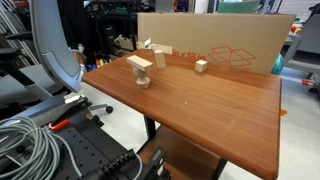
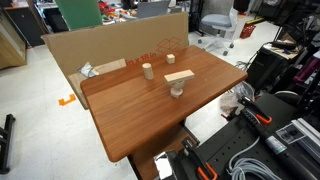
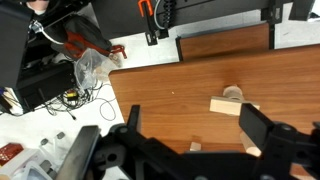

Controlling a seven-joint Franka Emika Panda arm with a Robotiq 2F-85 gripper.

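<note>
A pale wooden bar lies flat across the top of an upright rounded wooden piece near the table's front left. In exterior view 2 the bar and its support stand toward the middle of the table. Behind them are two separate small wooden pieces, one nearer the bar and one farther right. From above, the wrist view shows the bar beyond my gripper. Its dark fingers are spread wide, nothing between them, and it stands high over the table. Neither exterior view shows the gripper.
The brown table is mostly bare on its right side. A cardboard panel stands along the back edge. Coiled cable lies on the dark base in front. A clear plastic bag rests off the table.
</note>
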